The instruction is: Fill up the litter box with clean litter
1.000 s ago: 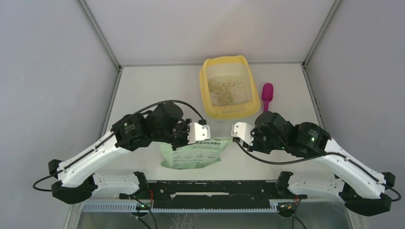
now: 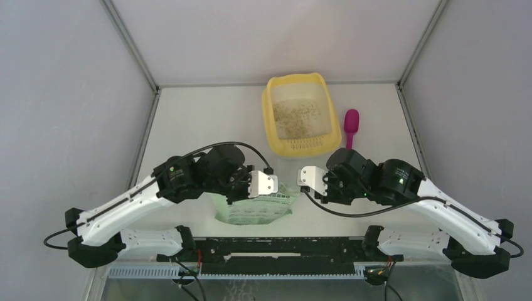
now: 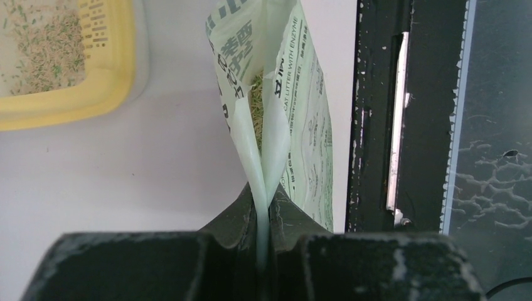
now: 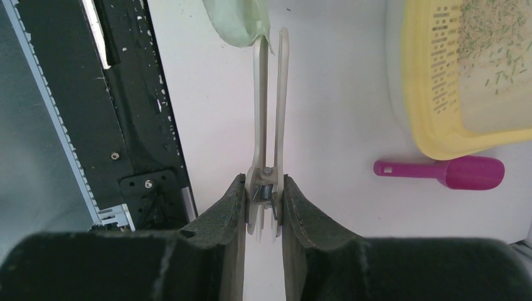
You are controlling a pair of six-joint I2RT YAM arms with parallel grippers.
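A pale green cat litter bag [image 3: 301, 125] hangs from my left gripper, which is shut on its pinched top edge. The bag's mouth gapes beyond the grip, and brownish-green litter [image 3: 256, 113] shows inside. My right gripper is shut on the handle end of a grey long-armed clip [image 4: 280, 94]. Those clip arms stand slightly apart, their tips at a corner of the bag [image 4: 241, 25]; whether they pinch it I cannot tell. The yellow-rimmed litter box [image 2: 271, 125] stands behind both arms, with a thin scatter of litter on its floor.
A magenta scoop [image 2: 351, 122] lies to the right of the litter box. White table [image 2: 201, 119] is clear at the left of the box. Along the front edge runs a dark metal rail [image 2: 339, 249].
The left gripper has shifted slightly forward and to the right with the bag. My right gripper has moved a little left, closer to the left one. Litter box and scoop stay put.
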